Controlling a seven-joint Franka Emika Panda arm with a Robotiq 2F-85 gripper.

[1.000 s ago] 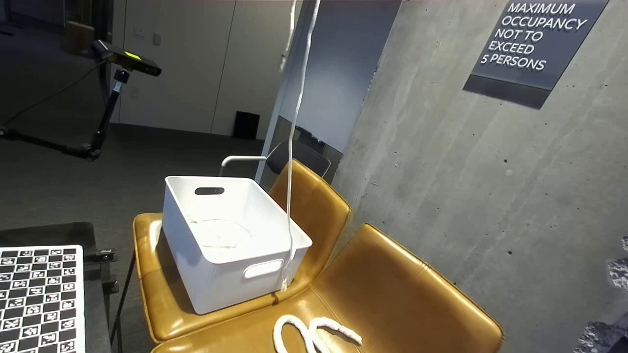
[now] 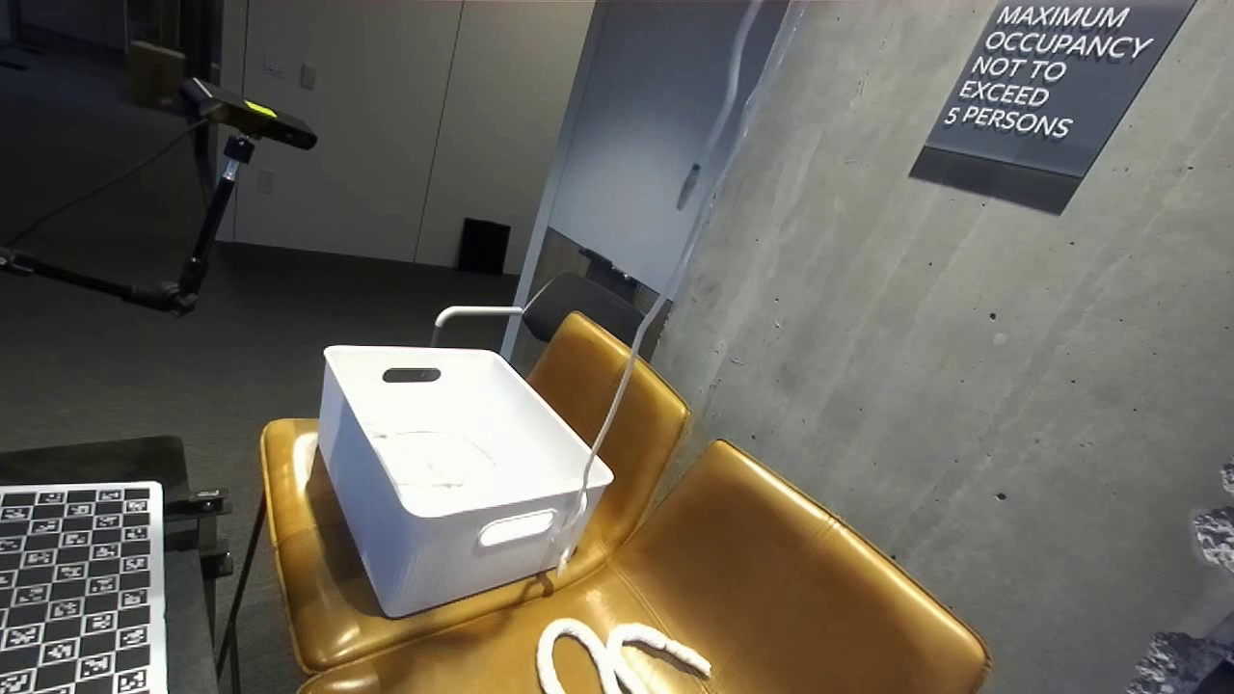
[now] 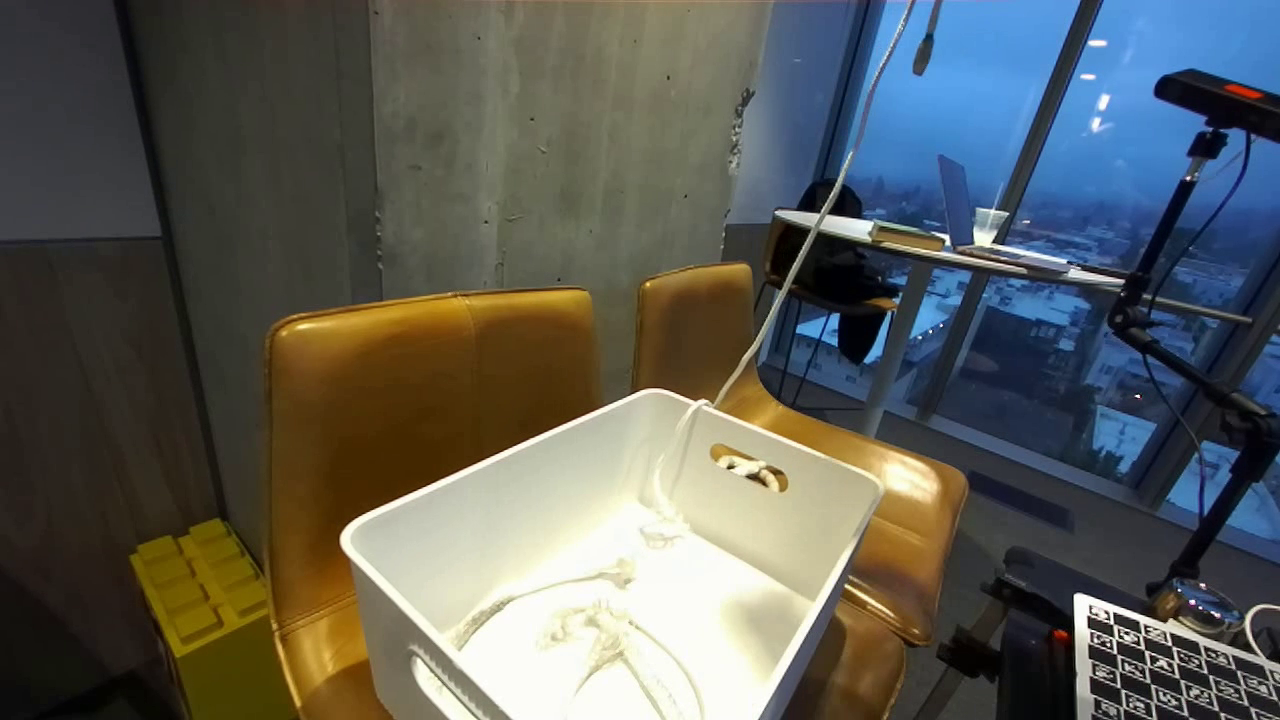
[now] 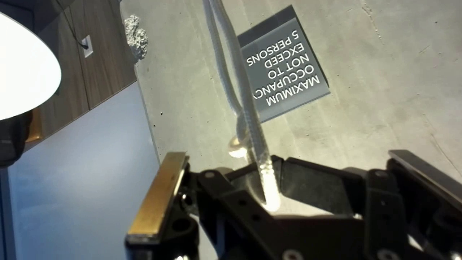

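My gripper shows only in the wrist view, where its dark fingers come together on a pale cord (image 4: 253, 117). The cord is doubled there, bending back near the fingertips. In exterior view 1 the long cord (image 2: 674, 278) slants down from the top edge to the right corner of a white bin (image 2: 382, 520), and a loose end (image 2: 694, 173) dangles beside it. Exterior view 2 has the cord (image 3: 816, 240) crossing the bin's far rim (image 3: 780, 438). More white cord (image 3: 606, 624) lies on the bin floor. The arm is outside both exterior views.
The bin stands on a tan chair (image 2: 295, 555). A second tan chair (image 2: 775, 555) beside it carries a thick white rope (image 2: 602, 659). A concrete wall (image 2: 868, 312) rises behind. A checkered board (image 2: 81, 590) and a camera on a stand (image 2: 249, 116) are at the left.
In exterior view 1 the upper cord and its dangling end have swung to the right, from nearly vertical to slanting. The bin and the rope on the chair have stayed put.
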